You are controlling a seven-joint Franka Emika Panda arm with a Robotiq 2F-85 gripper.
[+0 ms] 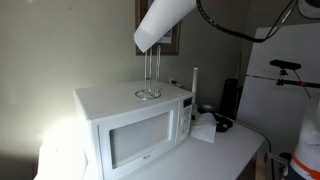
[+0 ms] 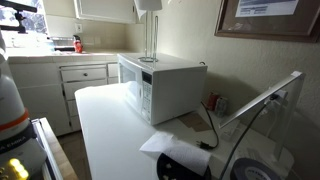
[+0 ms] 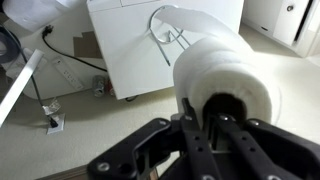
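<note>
A white paper roll (image 1: 164, 20) hangs tilted above the microwave, its lower end by the top of a wire stand (image 1: 148, 93). The stand rests on the white microwave (image 1: 140, 132). In exterior view 2 only the lower part of the roll (image 2: 149, 5) shows, at the top edge over the stand's rods (image 2: 154, 38). My gripper is shut on the near end of the roll (image 3: 208, 62), around its dark hollow core. The wrist view shows the wire stand (image 3: 163, 38) past the roll's far end. Whether a rod enters the roll cannot be told.
A white sheet (image 2: 175, 150) lies on the counter over a dark round object (image 2: 180, 171). A slanted white bar (image 2: 262, 98) rises at the right. Cables run by the wall. The counter (image 2: 105, 125) before the microwave is clear.
</note>
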